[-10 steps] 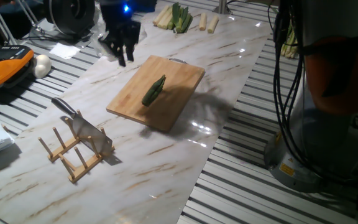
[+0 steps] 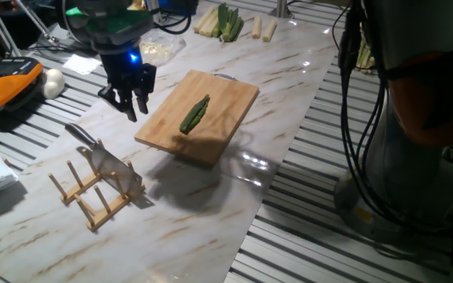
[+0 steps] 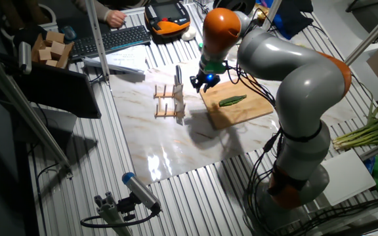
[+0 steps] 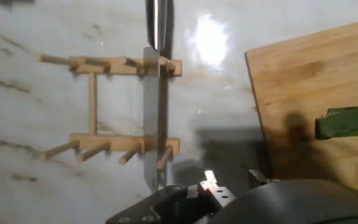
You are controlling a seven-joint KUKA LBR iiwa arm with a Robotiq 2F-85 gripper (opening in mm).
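Observation:
A knife with a black handle [image 2: 80, 134] and broad blade [image 2: 116, 169] stands in a wooden peg rack [image 2: 93, 222] on the marble-patterned tabletop. From above in the wrist view, the knife blade [image 4: 151, 112] lies between the right-hand pegs of the rack [image 4: 92, 102]. My gripper [image 2: 124, 107] hangs in the air between the rack and the wooden cutting board [image 2: 160, 130], its fingers apart and empty. In the wrist view the gripper shows at the bottom edge, below and right of the rack. A green leafy vegetable piece [image 2: 194, 115] rests on the board.
Leek pieces [image 2: 228, 23] lie at the far side of the table, near a clear plastic bag [image 2: 160, 49]. An orange-and-black device [image 2: 8, 85] and a white round object [image 2: 53, 83] sit at the left. The tabletop in front of the rack is bare.
My gripper has moved left and downward in exterior view 1, from behind the cutting board toward the knife rack. Its fingers look more spread. Knife, rack, board and vegetable have stayed put.

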